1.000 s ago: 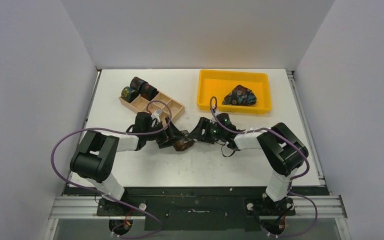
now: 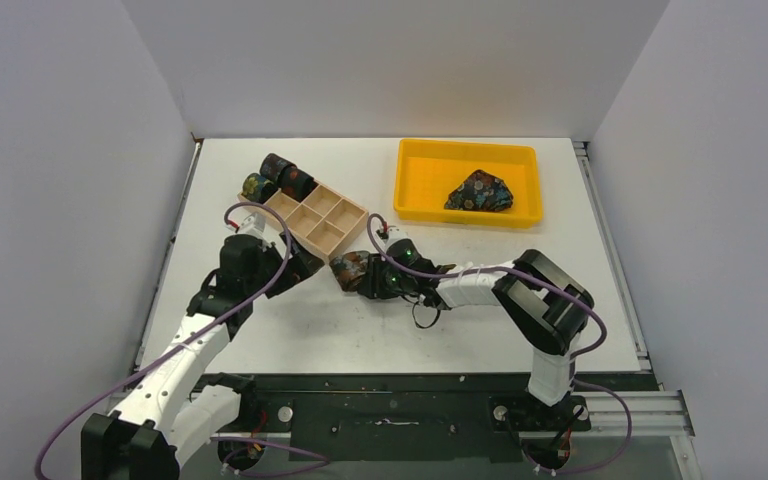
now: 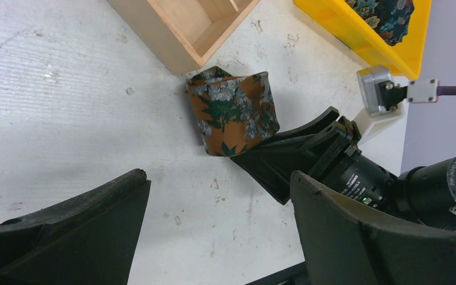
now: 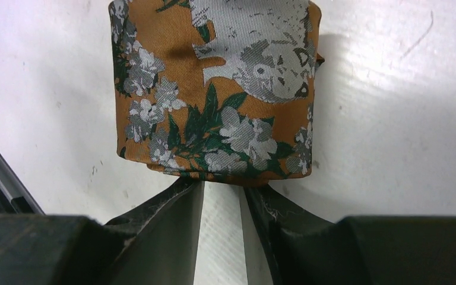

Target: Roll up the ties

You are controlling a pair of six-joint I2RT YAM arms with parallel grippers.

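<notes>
A rolled floral tie (image 2: 350,266) in brown, green and grey lies on the white table beside the wooden divider box (image 2: 325,215). My right gripper is shut at the near edge of the roll, which fills the upper middle of the right wrist view (image 4: 214,119); its fingertips are partly under the fabric, so how much they hold is hard to see. My left gripper (image 2: 290,265) stands open to the left of the roll, with nothing between its fingers.
Several rolled ties (image 2: 298,183) sit at the box's back-left end. A yellow bin (image 2: 420,180) at the back right holds a folded dark floral tie (image 2: 480,195). The table's front middle is clear.
My left arm has pulled back leftward from the roll. My right gripper has moved left onto the roll, which now lies slightly further back and left.
</notes>
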